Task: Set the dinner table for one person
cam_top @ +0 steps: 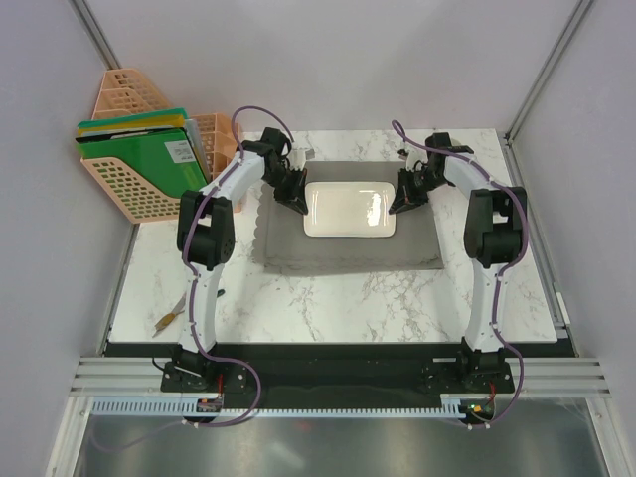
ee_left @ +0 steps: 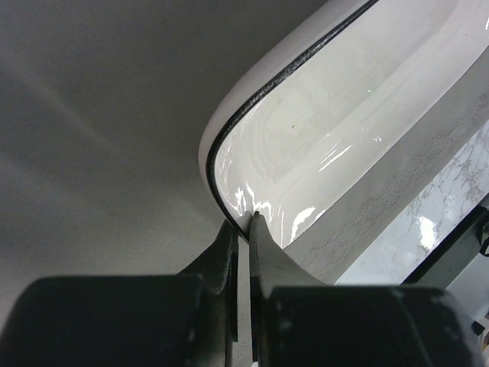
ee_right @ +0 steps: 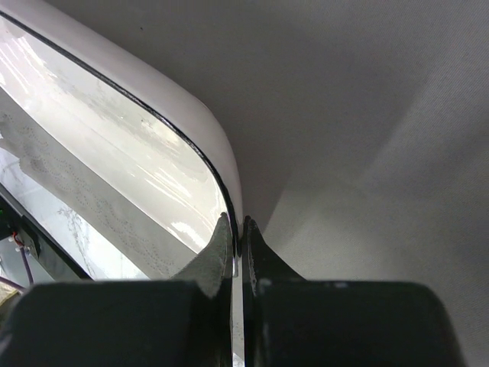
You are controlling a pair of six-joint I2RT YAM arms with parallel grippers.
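A white rectangular plate with a dark rim lies over the grey placemat in the middle of the top view. At its left end my left gripper is shut on the rim; in the left wrist view the plate's corner runs between the fingertips. The right gripper is shut at the opposite end, and the right wrist view has the plate's edge passing between its fingers. Whether the plate touches the mat cannot be told. Cutlery lies at the front left, partly hidden by the left arm.
An orange basket holding green folders stands at the back left, close to the left arm. The marble table is bare in front of the placemat and at the far right.
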